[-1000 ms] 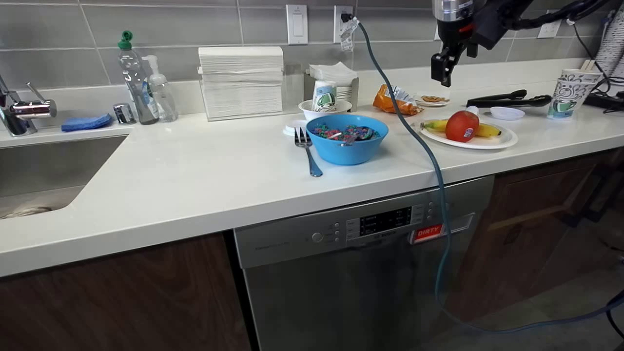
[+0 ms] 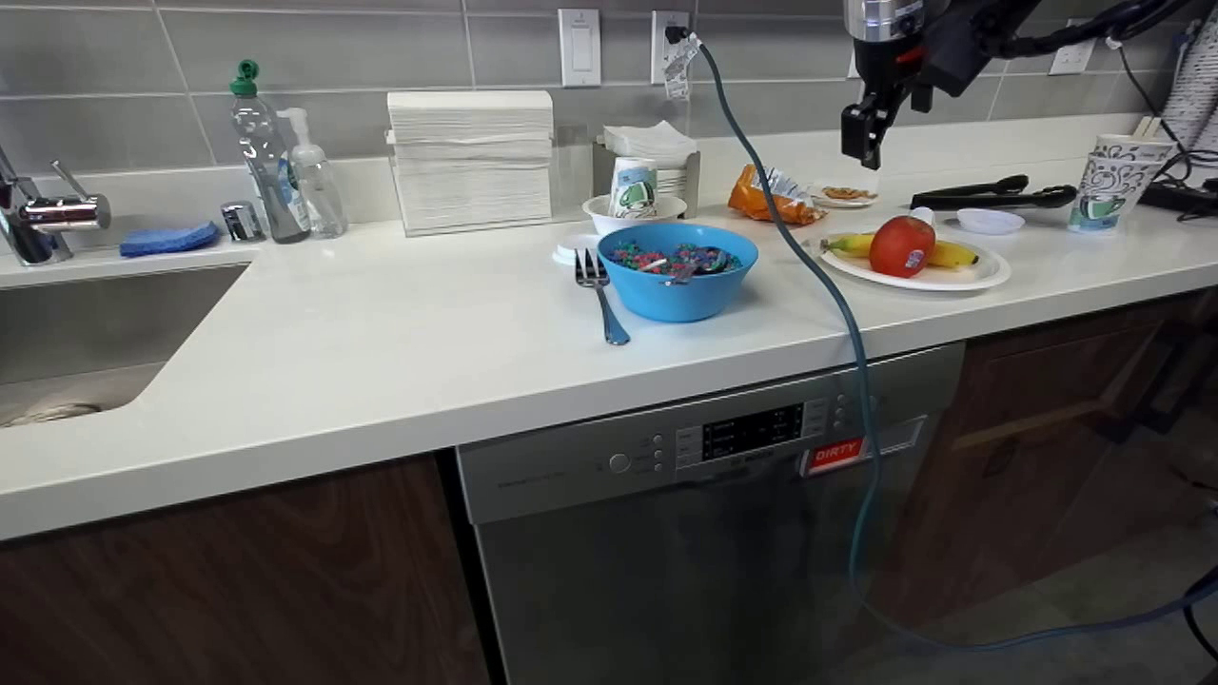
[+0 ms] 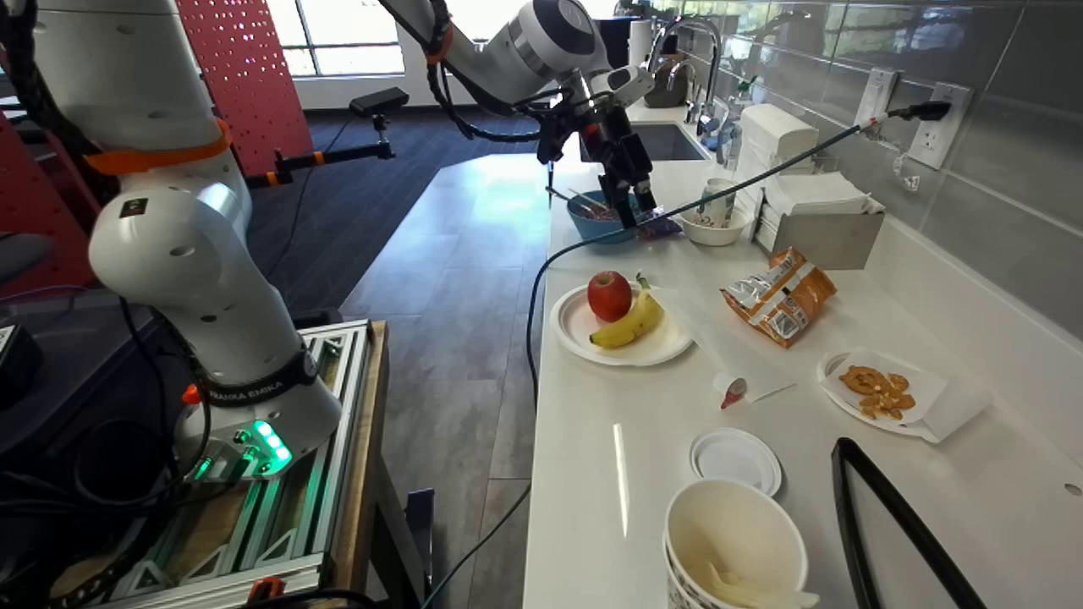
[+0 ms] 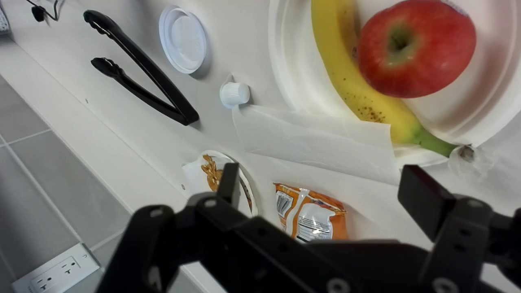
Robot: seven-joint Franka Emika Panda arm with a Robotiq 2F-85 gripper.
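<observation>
My gripper is open above the counter, its two fingers wide apart and nothing between them. In the first exterior view the gripper (image 2: 864, 137) hangs high, over the back of the counter near the fruit plate. A red apple (image 4: 415, 49) and a banana (image 4: 342, 78) lie on a white plate (image 3: 665, 355), clear of the fingers. Below the gap in the wrist view lies an orange snack bag (image 4: 312, 215), partly hidden by the gripper body. A small plate with pretzels (image 3: 878, 391) is near the wall, partly covered by one finger in the wrist view.
Black tongs (image 4: 146, 73), a white lid (image 4: 183, 39) and a patterned cup (image 2: 1113, 183) occupy the right end. A blue bowl of wrapped candy (image 2: 674, 285) and a fork (image 2: 605, 303) sit mid-counter. A cable (image 2: 799, 251) crosses over the counter edge. Free counter lies toward the sink (image 2: 103, 331).
</observation>
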